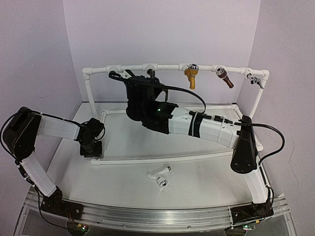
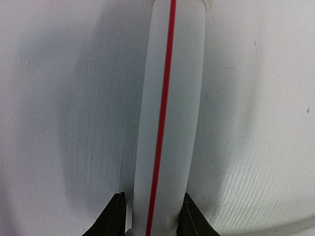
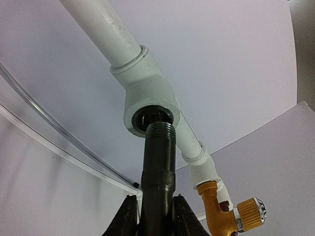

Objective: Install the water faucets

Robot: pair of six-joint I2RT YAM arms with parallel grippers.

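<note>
My right gripper is shut on a black faucet (image 3: 157,162), whose threaded end points up at the dark opening of a white tee fitting (image 3: 151,103). In the right wrist view that end overlaps the lower rim of the opening; how far it reaches in, I cannot tell. A white faucet (image 1: 160,177) lies on the board in front of the frame. Low at the frame's left front corner, my left gripper has its fingers on either side of a white pipe with a red stripe (image 2: 170,98), shut around it.
On the upper rail (image 1: 172,67) hang an orange faucet (image 1: 191,76), a brown one (image 1: 225,77) and a silver-handled one (image 1: 254,80) at the right. Another tee (image 1: 113,69) stands at the rail's left. The board's front is mostly clear.
</note>
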